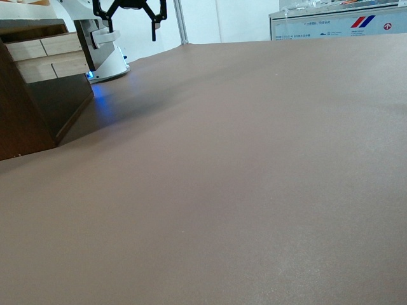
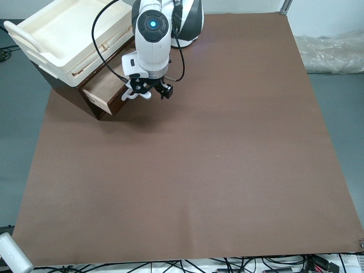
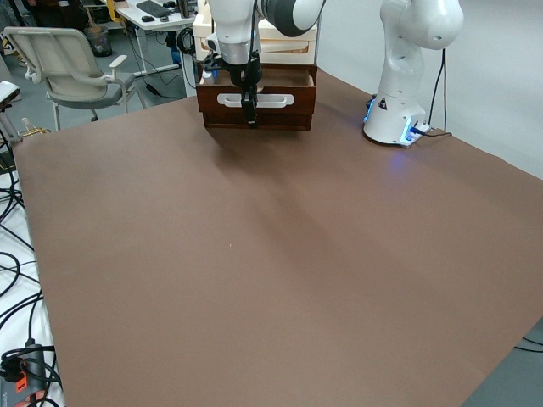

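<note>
My gripper (image 1: 132,25) hangs at the front of a dark wooden cabinet with a partly pulled-out drawer (image 2: 104,86), whose white handle (image 3: 275,100) faces the table. In the top view its two black fingers stand apart, with nothing visible between them. In the right view it hangs just in front of the drawer. A white plastic bin (image 2: 68,28) rests on top of the cabinet. Whether the fingers touch the handle is unclear.
The brown table (image 2: 193,170) is bare across the middle and front. My white arm base (image 3: 392,119) stands beside the cabinet at the wall. Cables (image 3: 21,280) run along the table's outer edge.
</note>
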